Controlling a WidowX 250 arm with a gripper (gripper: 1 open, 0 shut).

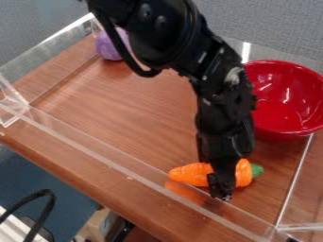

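An orange toy carrot (194, 174) with a green top lies on the wooden table near the front right, inside a clear plastic border. My black gripper (222, 180) points down right over the carrot's middle, its fingertips at the carrot; whether they are closed on it is hard to tell.
A red bowl (285, 95) sits at the back right, beside the arm. A purple object (110, 44) is at the back left. Clear plastic walls edge the table (113, 104), whose left and middle are clear.
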